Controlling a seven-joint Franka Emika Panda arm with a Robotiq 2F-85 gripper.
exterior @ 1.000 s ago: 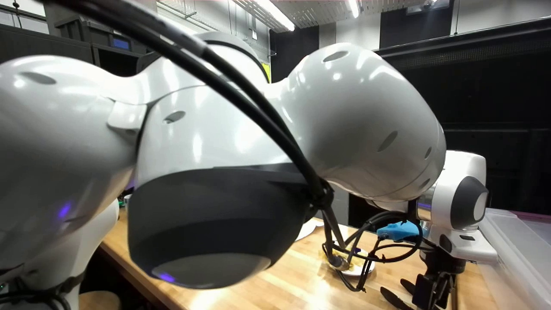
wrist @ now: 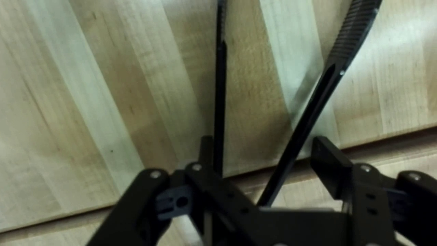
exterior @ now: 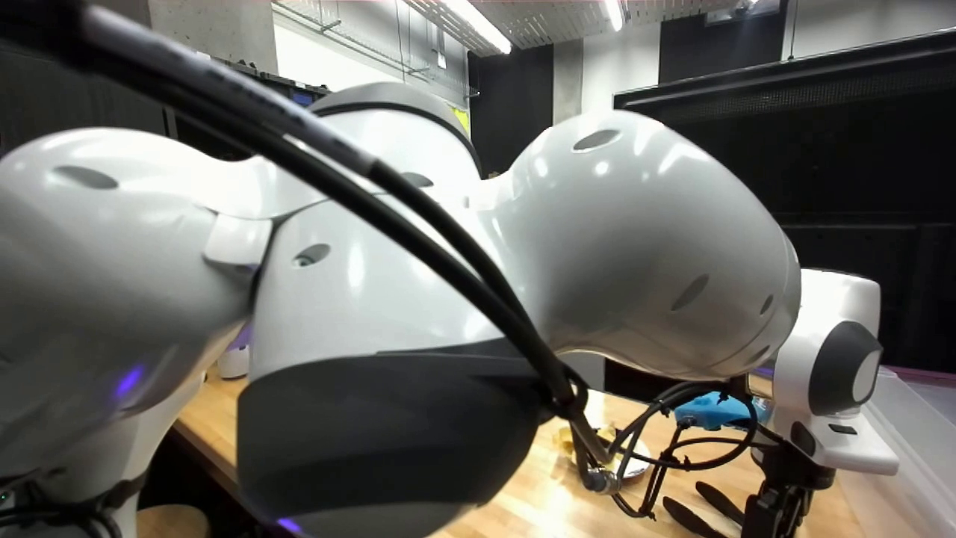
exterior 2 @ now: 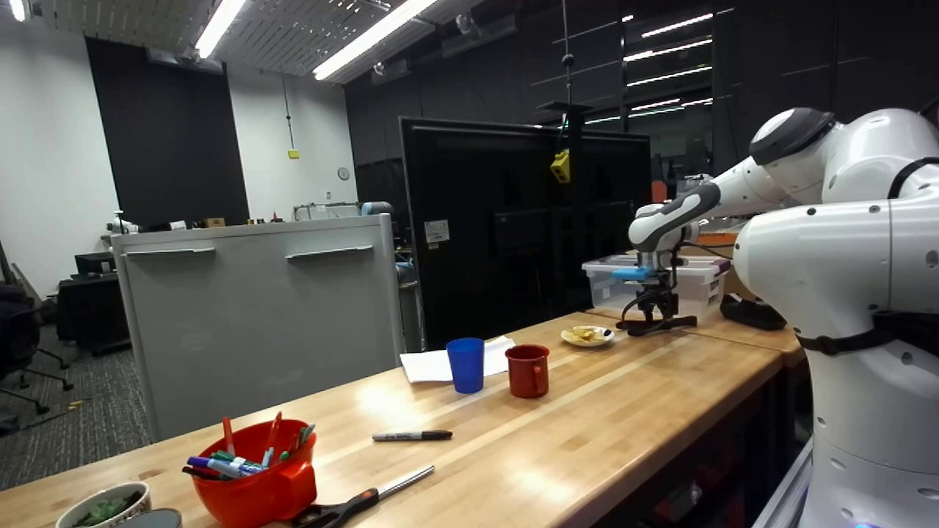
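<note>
Black tongs point(wrist: 308, 117) lie on the wooden table, their two long arms spread and their ribbed ends at the top of the wrist view. My gripper is low over them, its fingers point(wrist: 327, 158) apart on either side of the tongs' arms. The left finger is close against the left arm; whether it touches, I cannot tell. A gap shows between the right arm and the right finger. In exterior view 2 the gripper point(exterior 2: 653, 308) stands at the table's far end, above the tongs point(exterior 2: 660, 325). The tongs' rear end is hidden under the gripper.
A plate of yellow food point(exterior 2: 587, 335) is beside the tongs, with a clear plastic bin point(exterior 2: 607, 283) behind the gripper. Nearer are a red mug point(exterior 2: 528, 370), blue cup point(exterior 2: 466, 365), marker point(exterior 2: 411, 435), scissors point(exterior 2: 361, 501) and red pen container point(exterior 2: 264, 493).
In exterior view 1 my arm and hand have shifted down and to the right. The tongs lie in nearly the same place, and the plate is now more covered by the cables.
</note>
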